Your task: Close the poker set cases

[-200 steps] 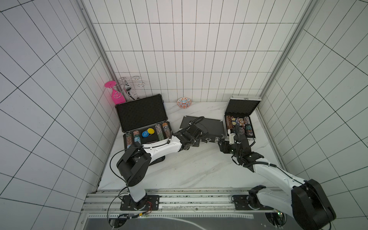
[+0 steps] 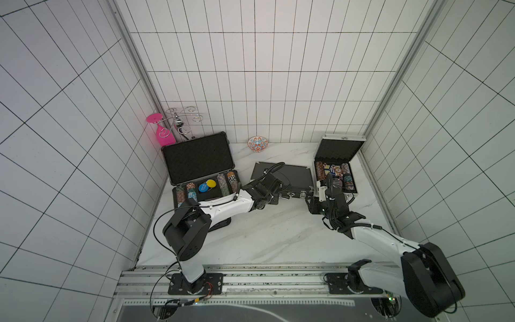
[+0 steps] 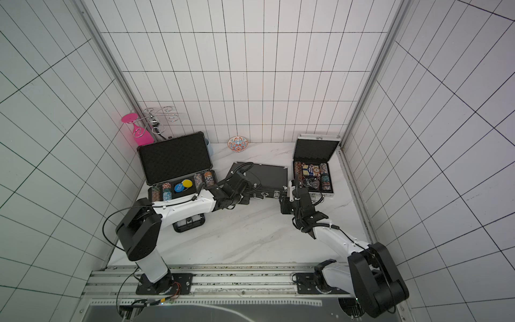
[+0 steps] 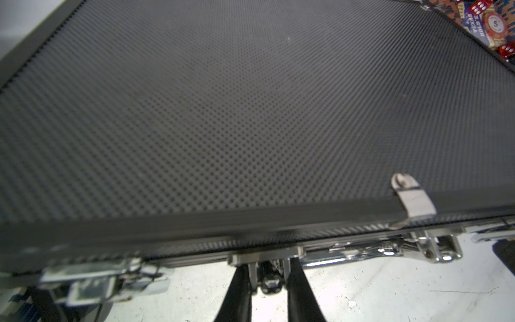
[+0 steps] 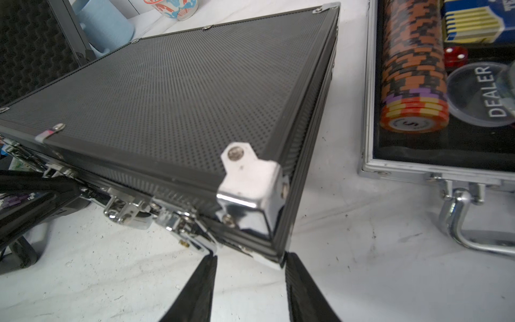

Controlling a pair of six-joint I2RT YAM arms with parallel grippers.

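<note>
The middle black case (image 2: 287,174) lies with its lid down, latches along the front. My left gripper is shut on a metal fitting at the middle of its front edge. My right gripper is at the front right corner (image 5: 252,193), its fingers closed around the edge beside a latch (image 5: 182,228); contact is partly hidden. The left case (image 3: 174,158) stands open, showing chip stacks and blue and yellow discs. The right silver case (image 3: 316,145) also stands open, with chips, cards and a dealer button (image 5: 477,94).
A pink vase (image 2: 163,134) and metal rack stand at the back left, a patterned bowl (image 2: 257,143) at the back centre. The white table (image 2: 289,236) is clear in front of the middle case. Tiled walls enclose the sides and back.
My right arm has shifted slightly left at its elbow, with the gripper nearly in place at the case corner. The left arm and outer cases show no clear movement, but the middle case has shifted slightly left.
</note>
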